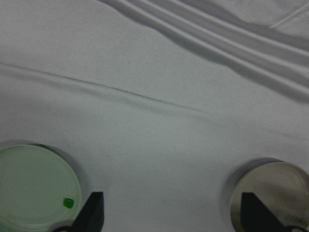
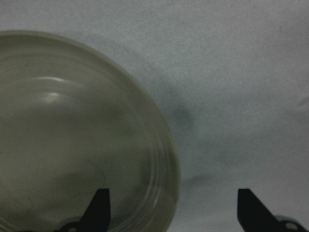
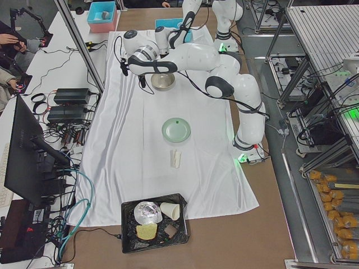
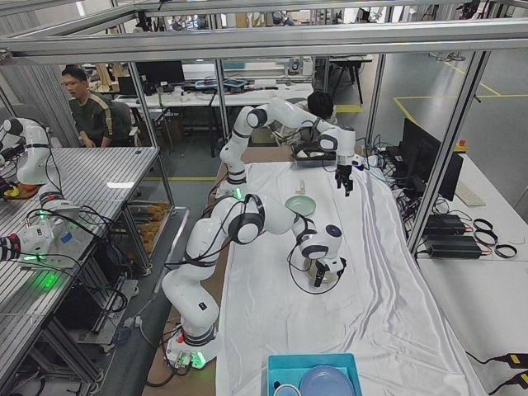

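A pale green plate [image 3: 176, 130] lies on the white cloth with a small green block [image 1: 68, 203] on it. A beige round bowl [image 3: 162, 82] sits farther along the cloth. My left gripper [image 4: 343, 183] is raised over the cloth, open and empty, with plate [image 1: 36, 176] and bowl [image 1: 268, 186] below in its wrist view. My right gripper [image 4: 326, 272] is low at the bowl, open; in the right wrist view the bowl's rim [image 2: 169, 159] runs between its fingertips.
A black tray [image 3: 154, 240] with foil, cup and sponge stands at one end; a blue bin [image 4: 276, 371] with dishes at the other. A pale slim item [image 3: 175, 159] lies near the plate. The cloth's sides are largely clear.
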